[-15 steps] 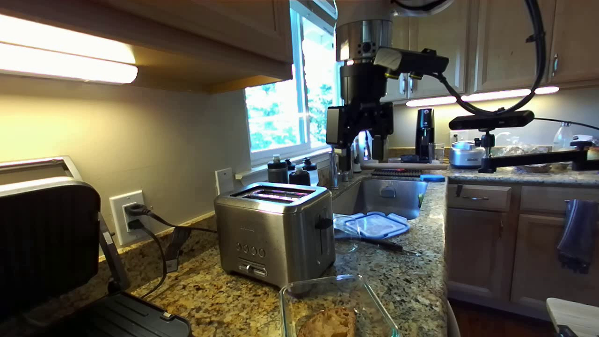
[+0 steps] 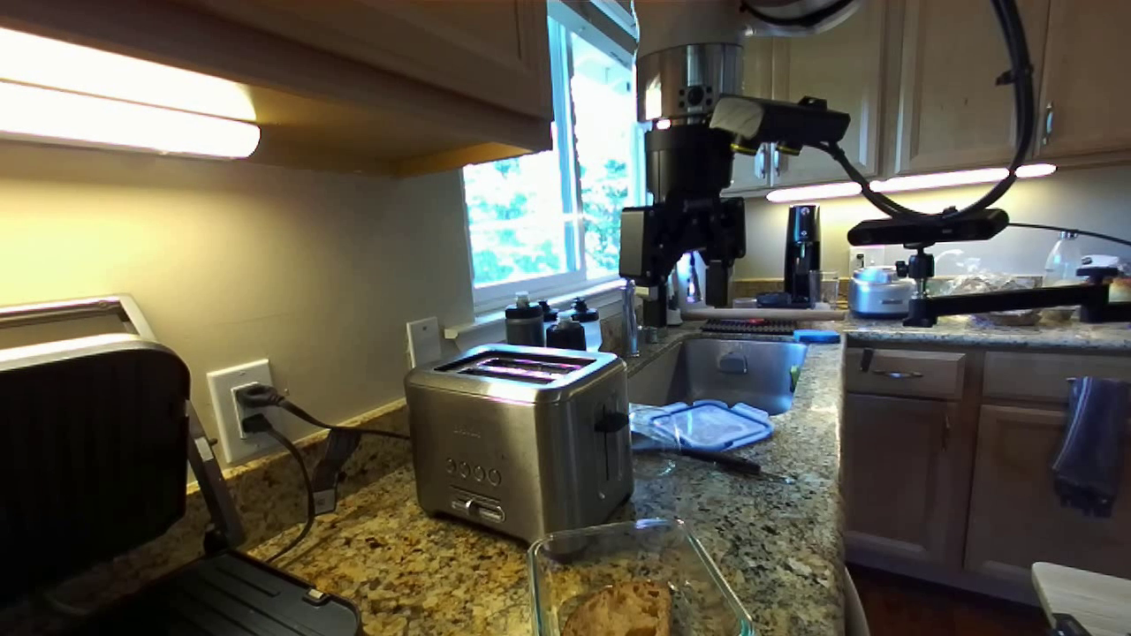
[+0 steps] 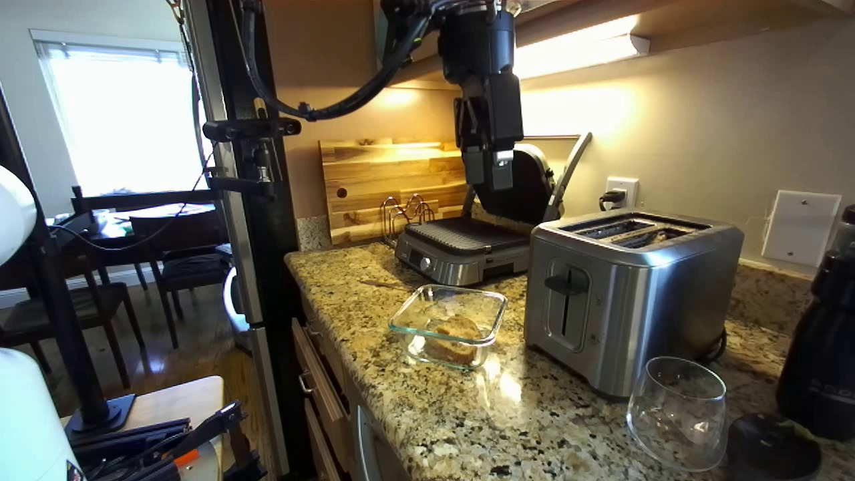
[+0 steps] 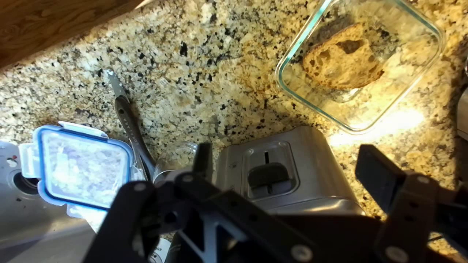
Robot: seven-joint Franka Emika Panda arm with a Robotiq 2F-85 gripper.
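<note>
My gripper is open, its fingers wide apart and nothing between them. In the first exterior view the gripper (image 2: 689, 302) hangs in the air, higher than the toaster. The steel two-slot toaster (image 3: 633, 296) stands on the counter; its dark lever (image 4: 267, 174) shows between my fingers in the wrist view, well below them. A slice of bread (image 4: 344, 59) lies in a clear glass dish (image 3: 445, 325) beside the toaster. Nothing can be seen sticking out of the toaster slots (image 3: 641, 231).
An open grill press (image 3: 473, 240) stands behind the dish. Near the sink (image 2: 732, 366) lie a blue-rimmed lid (image 4: 83, 166) and a dark-handled knife (image 4: 131, 125). A drinking glass (image 3: 677, 417) stands close to the toaster. Bare counter (image 4: 210, 65) stretches between knife and dish.
The gripper has shifted very slightly to the right and down in the first exterior view. Toaster, dish and bread have stayed in place.
</note>
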